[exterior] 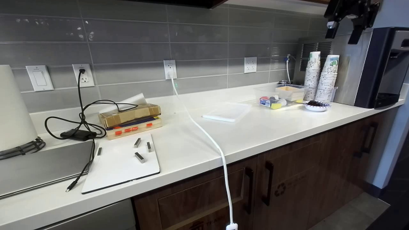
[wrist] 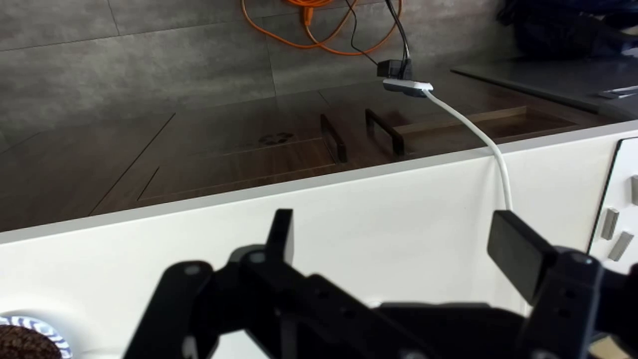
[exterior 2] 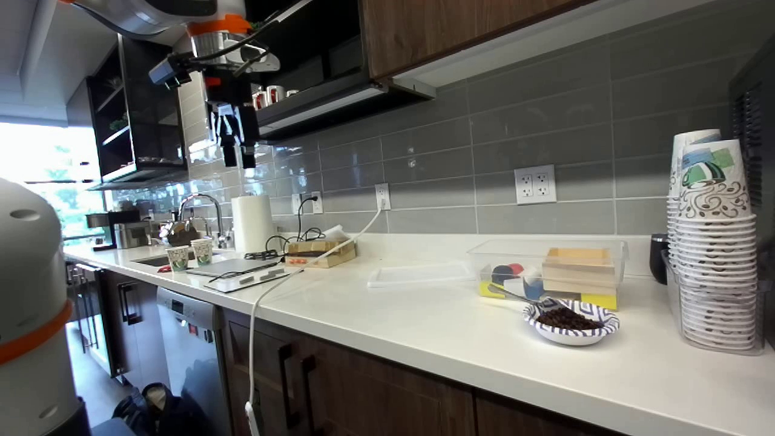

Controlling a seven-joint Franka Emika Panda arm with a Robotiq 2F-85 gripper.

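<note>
My black gripper is open, its two fingers wide apart with nothing between them in the wrist view. It hangs high above the white counter in exterior view 1, where the gripper (exterior: 343,37) shows at the top right. In exterior view 2 the gripper (exterior 2: 238,158) points down at the upper left, clear of everything. A patterned bowl (exterior 2: 574,335) of dark brown bits stands on the counter, with a spoon handle (exterior 2: 508,292) leaning toward its rim. A clear bin (exterior 2: 501,254) behind it holds several items. A flat white lid (exterior: 226,111) lies on the counter.
Stacked paper cups (exterior: 327,80) stand at the right end. A white power cord (exterior: 203,130) crosses the counter and hangs over its edge. On the left are a whiteboard (exterior: 115,168) with several small metal blocks, and boxes (exterior: 132,118). The counter's middle is free.
</note>
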